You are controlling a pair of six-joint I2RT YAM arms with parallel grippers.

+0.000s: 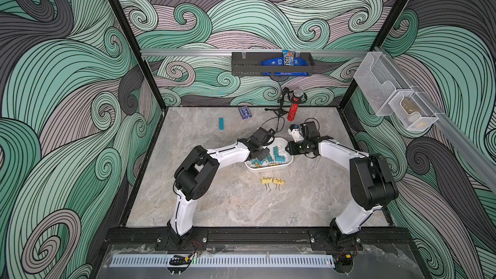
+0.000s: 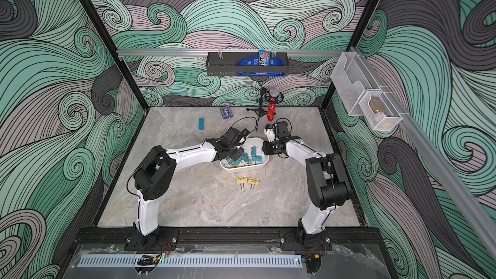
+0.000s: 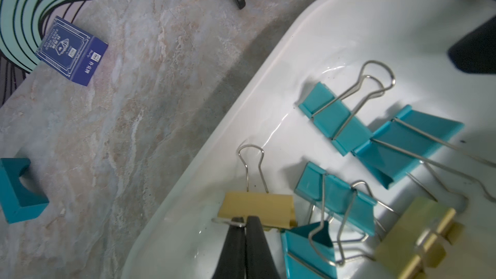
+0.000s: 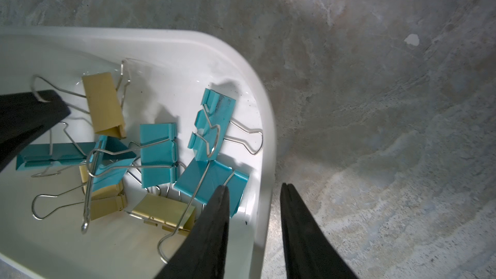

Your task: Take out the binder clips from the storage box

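Note:
The white storage box (image 4: 261, 108) holds several teal binder clips (image 3: 333, 118) and yellow binder clips (image 3: 255, 206). My left gripper is shut inside the box, with a yellow clip's wire handle at its fingertips; whether the handle is pinched is hard to tell. My right gripper straddles the box's right end, shut on the rim. Two yellow clips (image 1: 272, 180) lie on the table in front of the box.
A blue card box (image 1: 245, 112), a teal block (image 1: 221, 123) and a red microphone (image 1: 292, 111) on a stand with cable are behind the box. The front of the table (image 1: 304, 206) is mostly clear.

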